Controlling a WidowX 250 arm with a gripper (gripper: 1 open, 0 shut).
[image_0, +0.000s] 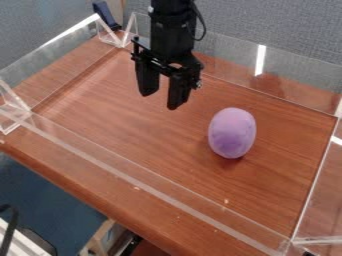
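Observation:
A black gripper (160, 82) hangs from the arm at the upper middle, over the wooden floor of a clear-walled tray. Its two fingers are apart, open, with nothing seen between them. A light purple egg-shaped object (231, 133) stands right of centre, below and to the right of the gripper, apart from it.
Clear walls edge the wooden surface (120, 140) on its sides. Most of the surface left of the purple object is bare. A dark blue object (106, 15) is at the top left, outside the tray.

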